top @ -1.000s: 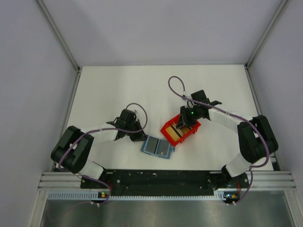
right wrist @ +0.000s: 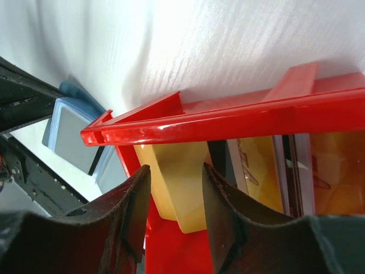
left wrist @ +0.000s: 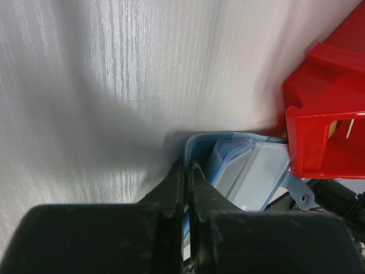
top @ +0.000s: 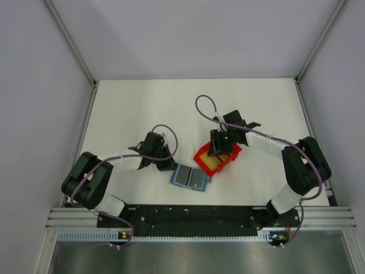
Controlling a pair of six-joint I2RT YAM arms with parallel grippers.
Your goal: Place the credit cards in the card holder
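Observation:
The blue card holder [top: 191, 177] lies open on the table, with clear sleeves showing at its edge in the left wrist view. My left gripper is shut on the holder's thin blue edge, which runs in between the fingertips. To the right stands a red rack [top: 201, 158] holding several credit cards on edge. Over the rack, my right gripper is open, its fingertips either side of a gold card [right wrist: 181, 185] at the rack's left end. Whether either finger touches that card I cannot tell. More cards [right wrist: 259, 165] stand to its right.
The red rack's back bar [right wrist: 239, 120] crosses close by the right fingers. The holder and the rack sit almost against each other. White table [top: 142, 108] behind both arms is clear.
My right gripper has shifted a little left over the rack, toward the gold card at its left end. The left arm, the holder and the rack have stayed put.

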